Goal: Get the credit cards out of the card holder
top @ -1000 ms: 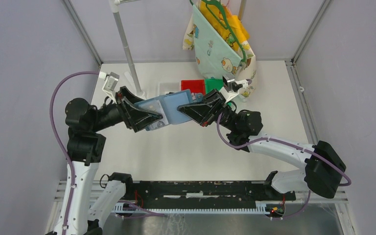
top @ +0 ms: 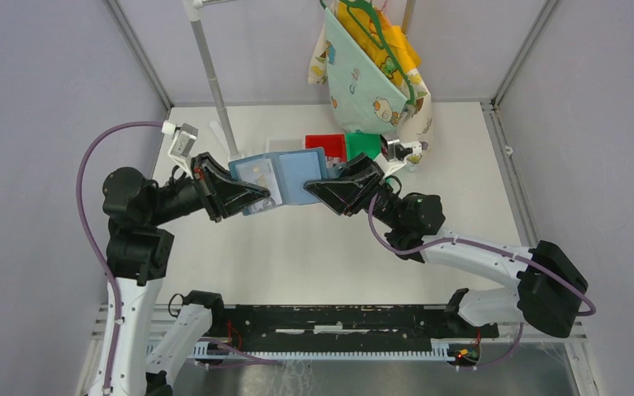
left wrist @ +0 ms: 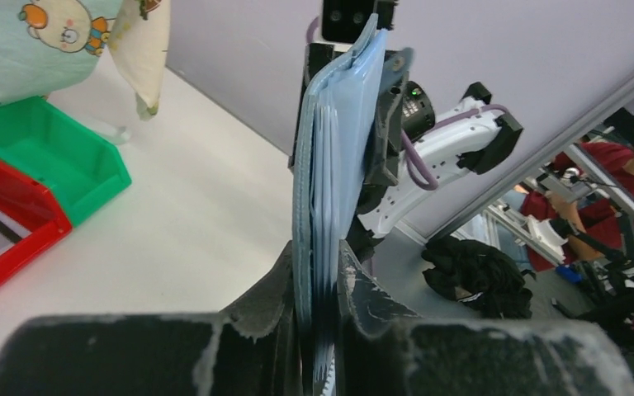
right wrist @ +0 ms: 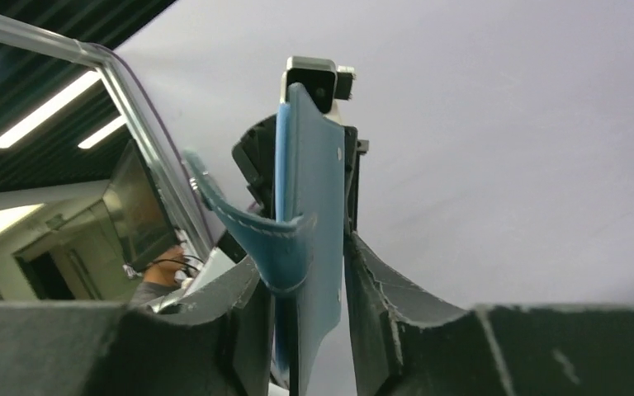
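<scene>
Between the two arms, the light-blue card holder (top: 299, 170) is spread open above the table. Its left half carries a clear pocket with a printed card (top: 259, 175). My left gripper (top: 267, 196) is shut on that half; in the left wrist view the holder (left wrist: 324, 173) stands edge-on, its stacked leaves pinched between the fingers. My right gripper (top: 309, 186) is at the other half, part open. In the right wrist view the blue panel (right wrist: 320, 198) and a curled flap (right wrist: 268, 239) pass between its fingers, with a gap beside the panel.
Behind the holder are a red bin (top: 324, 142), a green bin (top: 365, 143) and a pale clear tray (top: 284, 146). A clothes-rack pole (top: 212, 78) rises at the back left, and patterned cloth (top: 366, 91) hangs at the back. The table's front half (top: 330, 264) is bare.
The left gripper has shifted slightly left, and more of the clear pocket shows. The right gripper has moved a little to the right and opened partway.
</scene>
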